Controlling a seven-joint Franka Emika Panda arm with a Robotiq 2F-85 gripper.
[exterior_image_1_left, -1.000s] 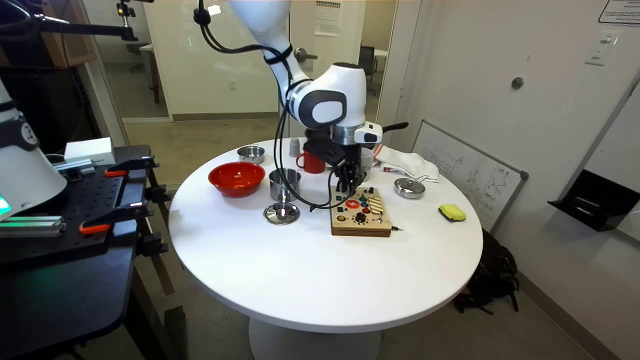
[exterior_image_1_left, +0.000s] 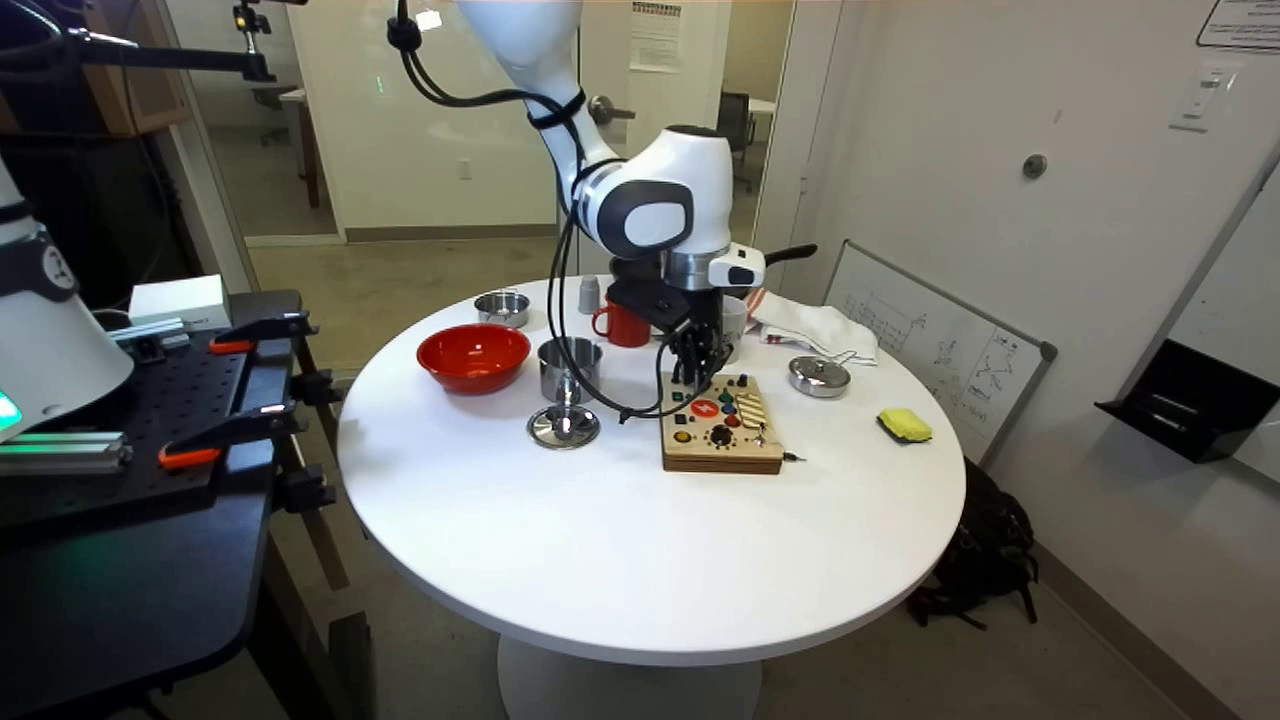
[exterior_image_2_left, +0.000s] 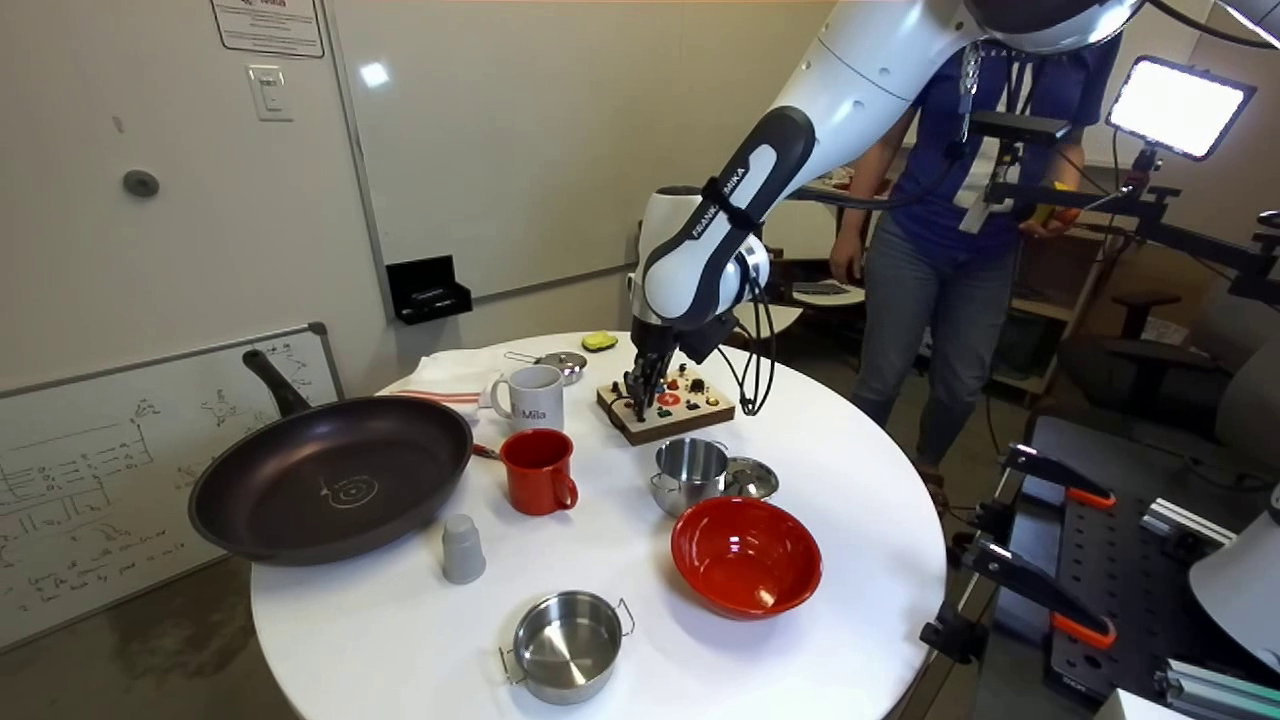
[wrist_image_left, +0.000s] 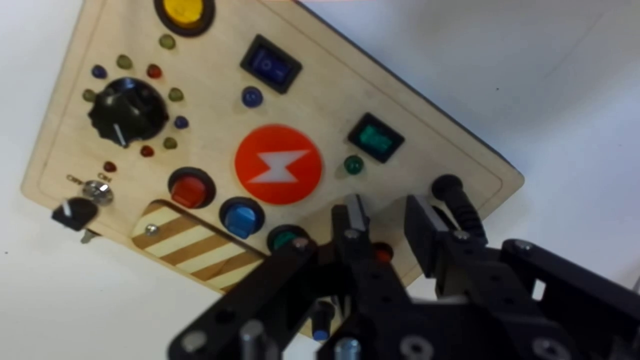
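Observation:
My gripper is open above one end of a wooden switch board (wrist_image_left: 204, 114), its fingers spread with no object held between them. A red button (wrist_image_left: 382, 254) shows partly in the gap, and a black cable plug (wrist_image_left: 462, 204) stands just beyond one finger. In the wrist view the board also carries a green rocker switch (wrist_image_left: 376, 138), a blue rocker switch (wrist_image_left: 271, 64), a black dial (wrist_image_left: 129, 113) and several coloured buttons. The gripper's body hides part of the board's near edge. Whether the fingertips touch the board I cannot tell.
Near the board stand a steel pot (exterior_image_2_left: 690, 472), a red bowl (exterior_image_2_left: 746, 558), a red mug (exterior_image_2_left: 537, 470) and a white mug (exterior_image_2_left: 534, 398). A large pan (exterior_image_2_left: 336, 480) occupies one table edge. The table's (exterior_image_1_left: 672, 564) front stretch is clear in exterior view 1.

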